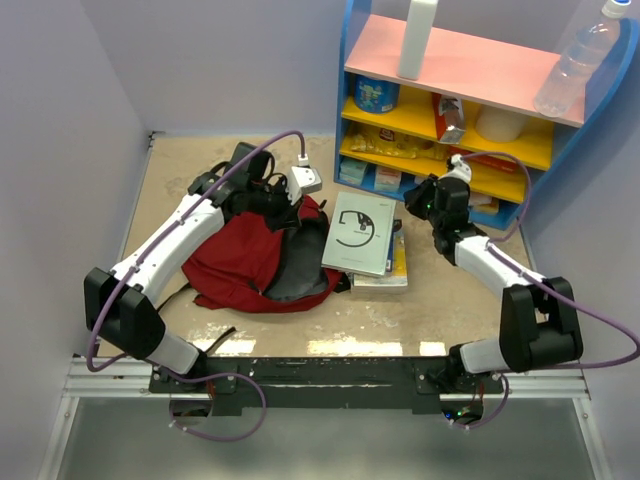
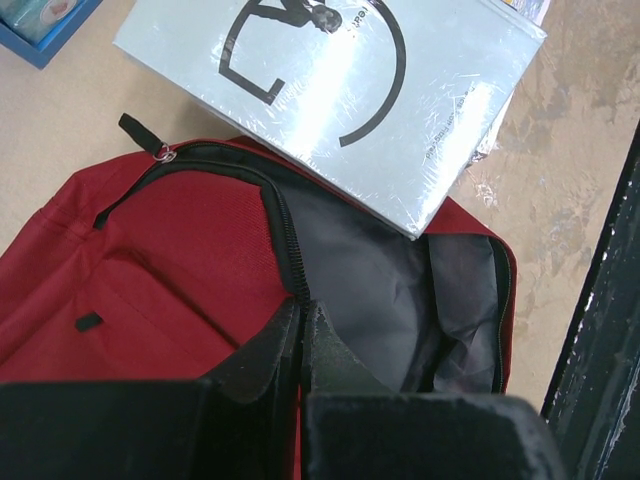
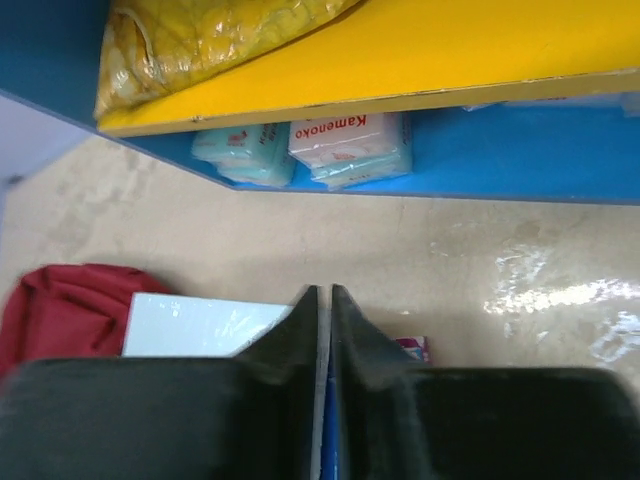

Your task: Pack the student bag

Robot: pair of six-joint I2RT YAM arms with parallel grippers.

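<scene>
A red bag [image 1: 225,270] lies on the table, its dark lining showing. My left gripper is over it, shut on the edge of the bag's zipper flap. Right of the bag, a grey boxed book [image 1: 358,233] with a black logo rests on a stack of other books [image 1: 390,280]. My right gripper [image 1: 420,198] is just beyond the stack's upper right, in front of the shelf; in the right wrist view its fingertips are close together, and whether any gap remains is blurred.
A blue shelf unit [image 1: 355,30] with yellow boards [image 1: 405,110] holds packs, containers and snacks, with a bottle [image 1: 575,65] and white carton [image 1: 418,35] on top. Bare table lies right of the books.
</scene>
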